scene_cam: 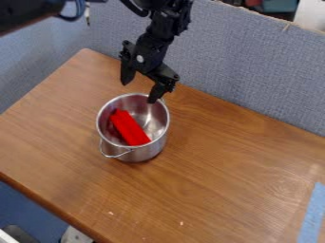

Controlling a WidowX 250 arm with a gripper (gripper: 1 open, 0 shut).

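A steel pot [152, 145] with a wire handle sits on the left part of the wooden table, holding a red elongated object [128, 126] that lies inside it at a slant. The black gripper [139, 87] hangs over the back of the pot, its fingers apart and angled down, one near the back rim; it is open with nothing visible between the fingers. Whether it touches the rim I cannot tell.
The wooden table [235, 171] is bare to the right and to the left of the pot. Grey padded walls [248, 71] line the back and left edges. A light blue strip [310, 214] lies at the right edge.
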